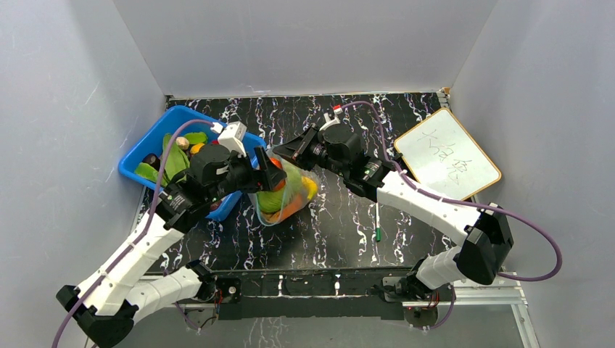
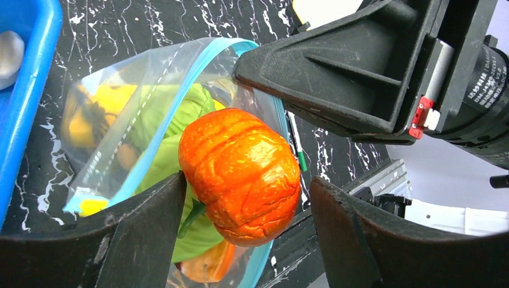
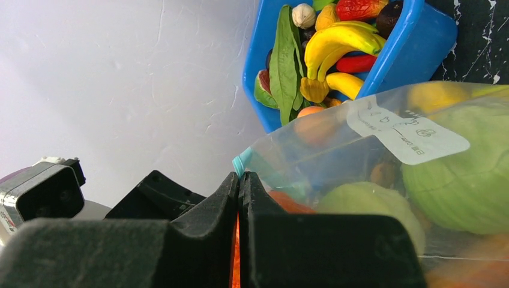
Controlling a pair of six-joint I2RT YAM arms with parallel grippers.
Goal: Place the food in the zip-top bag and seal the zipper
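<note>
The clear zip bag (image 1: 290, 203) holds green, yellow and orange toy food, with its blue-zippered mouth open upward. An orange pumpkin-like piece (image 2: 239, 177) sits at the mouth, between the spread fingers of my open left gripper. My right gripper is shut at the bag's top edge, with the cyan zipper rim at its fingertips, pinching it. In the top view the left gripper (image 1: 265, 168) is over the bag's left part, close beside the right one.
A blue bin (image 1: 134, 163) of toy produce stands left of the bag. A whiteboard (image 1: 446, 152) and a marker (image 1: 378, 232) lie to the right. The table behind and in front of the bag is clear.
</note>
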